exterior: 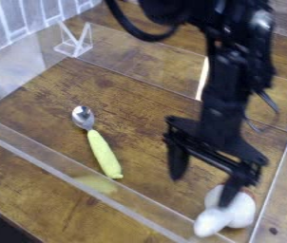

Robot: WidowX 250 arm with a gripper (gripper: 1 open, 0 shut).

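Observation:
My black gripper [212, 161] is blurred, open, hanging low on the right just above and partly in front of a white mushroom-shaped object [220, 214] at the lower right. A spoon with a yellow-green handle [103, 152] and a metal head lies on the wooden surface [70, 95] to the left.
Clear low walls [127, 204] border the wooden work area. A white brick-patterned wall stands at the top left. The middle left of the surface around the spoon is mostly free.

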